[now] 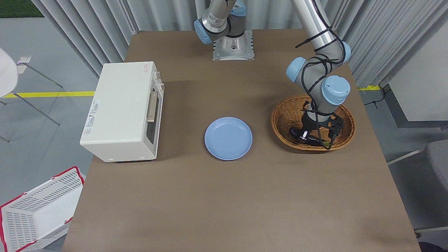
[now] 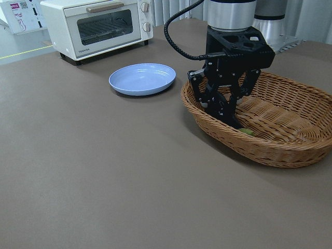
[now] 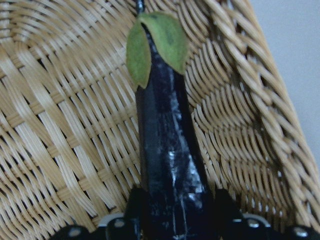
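Note:
A dark purple eggplant (image 3: 170,135) with a green leafy cap lies in the wicker basket (image 1: 285,117), along its side. My gripper is down inside the basket, its two fingers on either side of the eggplant's body in the wrist view; they appear to be against it. In the left view the gripper (image 2: 223,98) hides most of the eggplant, leaving a bit of green showing.
A blue plate (image 1: 228,138) lies mid-table, left of the basket. A white toaster oven (image 1: 117,105) stands on the left. The front of the table (image 1: 235,201) is bare. My own arm (image 1: 214,21) is at the back.

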